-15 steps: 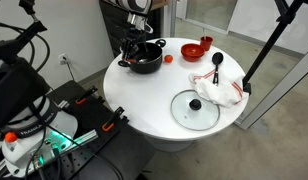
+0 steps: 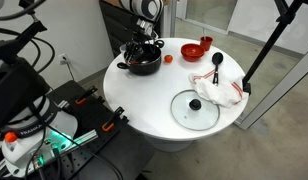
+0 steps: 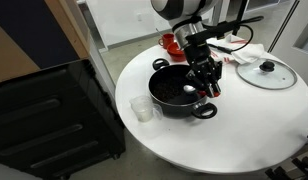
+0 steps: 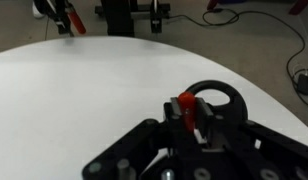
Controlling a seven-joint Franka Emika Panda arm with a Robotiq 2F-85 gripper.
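Note:
My gripper (image 3: 209, 85) is over the near side of the black pot (image 3: 166, 97), above its looped handle (image 3: 204, 111). A small red object (image 4: 187, 104) shows between the fingers, which are shut on it. That red piece (image 3: 215, 87) also shows by the gripper in exterior view 2; its full shape is hidden. Inside the pot, a pale rounded thing (image 3: 189, 89) lies near the gripper; I cannot tell whether it joins the red piece. In exterior view 1 the arm covers part of the pot (image 2: 147, 67).
A clear cup (image 3: 142, 108) stands beside the pot. A glass lid (image 2: 196, 110), a white cloth (image 2: 217, 88) with a dark ladle (image 2: 217, 60), a red bowl (image 2: 192, 53) and a red tomato-like item (image 2: 168, 58) lie elsewhere. The white table's (image 2: 144, 105) front is clear.
The arm has shifted slightly right in exterior view 1, and a reddish piece now shows by the pot's left side. The pot and the other items stay put.

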